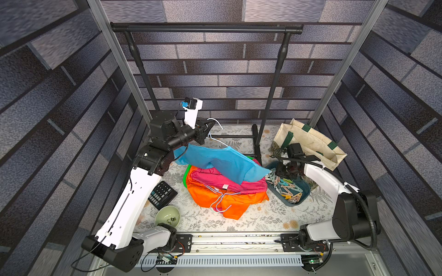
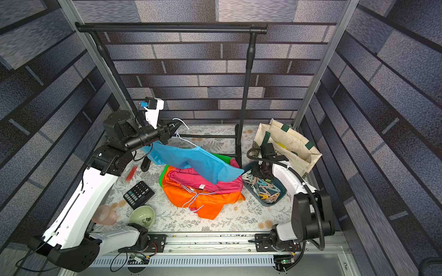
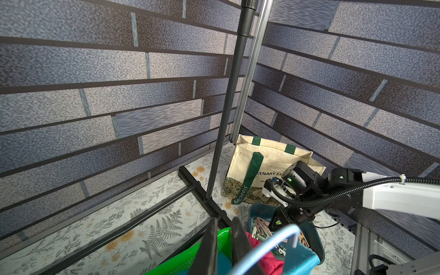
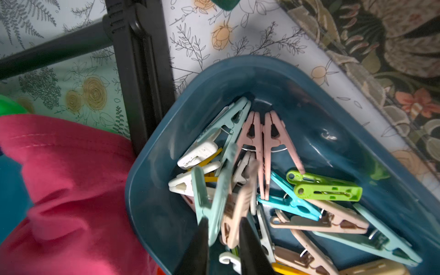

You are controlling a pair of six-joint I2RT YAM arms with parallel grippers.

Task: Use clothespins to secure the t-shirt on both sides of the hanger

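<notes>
The blue t-shirt (image 1: 221, 160) hangs slanted on a white hanger (image 1: 219, 141) above the other clothes. My left gripper (image 1: 208, 125) is shut on the thin hanger near its hook. In the left wrist view the hanger (image 3: 268, 247) is blurred beside the fingers. A blue-grey bin (image 4: 151, 183) holds the loose clothespins (image 4: 330, 187). Over it, my right gripper points down with its fingers apart. A mint clothespin (image 4: 220, 197) and a peach clothespin (image 4: 241, 215) stand up close to its fingertips; whether either is between them is unclear.
Pink and orange clothes (image 1: 202, 195) with another hanger lie below the shirt. A canvas bag (image 1: 317, 143) stands behind the bin. The black rack (image 1: 207, 28) rises at the back. A calculator (image 1: 162, 195) and green bowl (image 1: 167, 216) sit left.
</notes>
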